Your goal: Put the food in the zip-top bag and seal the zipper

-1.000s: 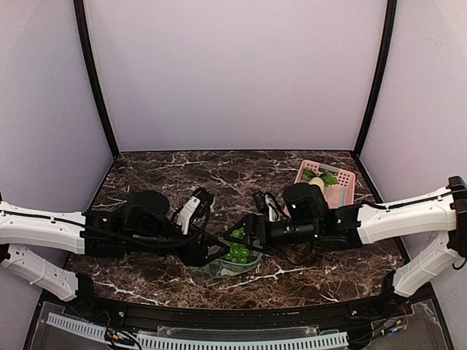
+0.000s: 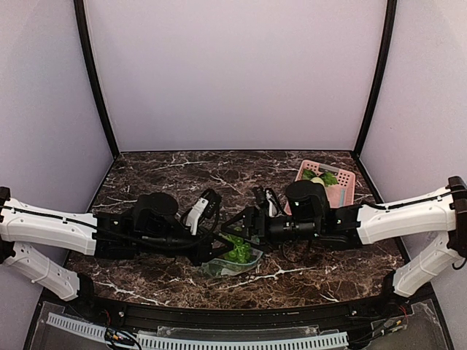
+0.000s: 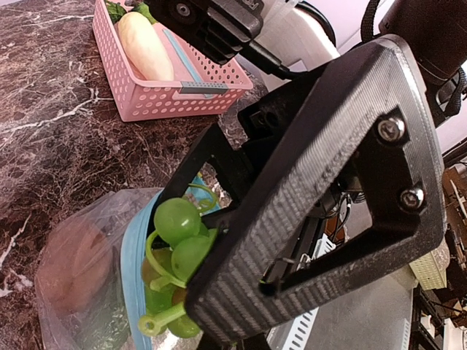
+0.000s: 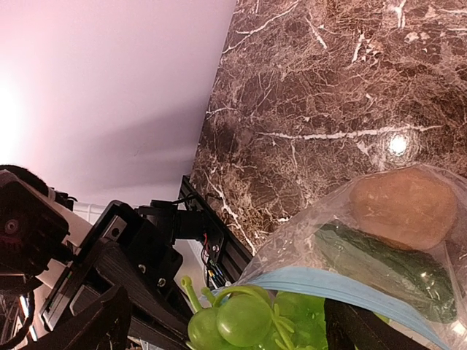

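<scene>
Green grapes (image 2: 238, 252) lie at the mouth of the clear zip bag (image 2: 222, 268), seen in all three views. Some of them bulge out past the blue zipper strip (image 3: 133, 270). Inside the bag are a brown round item (image 4: 405, 206) and a dark green item (image 4: 387, 266). My right gripper (image 2: 237, 224) is open, its fingers around the bunch at the bag's mouth. Beside the grapes, my left gripper (image 2: 219, 248) is shut, with nothing visible between its fingers. The arms hide part of the bag's opening.
A pink basket (image 3: 171, 100) stands at the back right, holding a pale oblong item (image 3: 144, 45) and green leaves (image 2: 327, 178). Bare marble tabletop (image 2: 197, 169) lies behind the arms. Both grippers are crowded close together over the bag.
My left gripper moved in slightly towards the grapes, rightward. The grapes shifted a little at the bag's mouth. My right arm has hardly moved.
</scene>
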